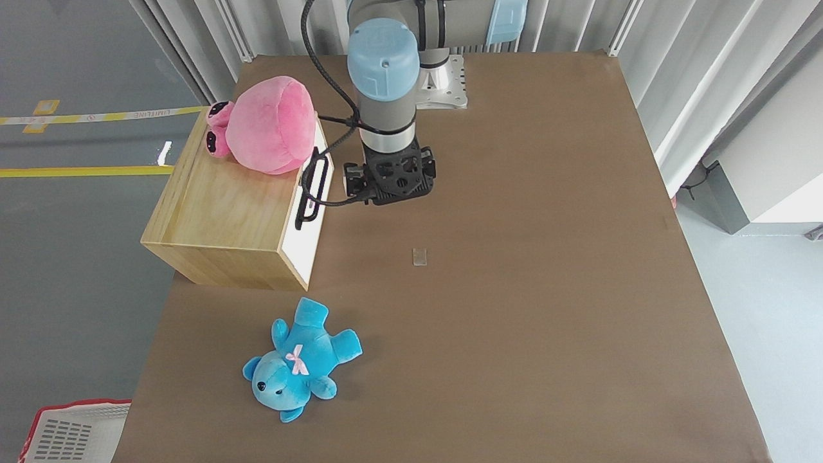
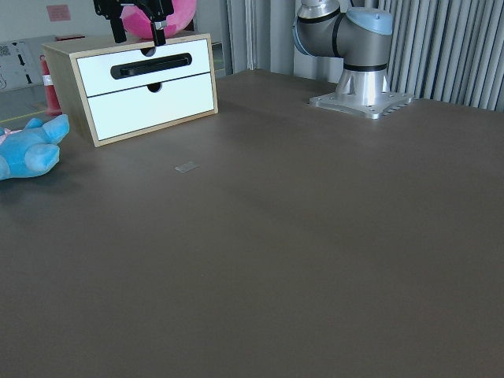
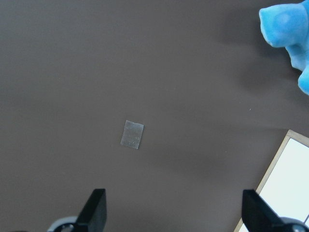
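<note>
A blue teddy bear (image 1: 305,370) with a pink bow lies on the table, partly in view in the left view (image 2: 31,150) and at the upper right of the wrist view (image 3: 285,26). A pink plush toy (image 1: 270,123) rests on a wooden drawer unit (image 1: 216,224) with white fronts (image 2: 150,106) and a black handle. My gripper is open with nothing between its fingers, above the table beside the drawer unit, whose corner shows at the lower right of the wrist view.
A small clear tag (image 1: 420,257) lies flat on the table (image 1: 555,308), whose middle and right are clear. A white basket (image 1: 69,436) with a red rim is off the table at the lower left. Curtains line the back.
</note>
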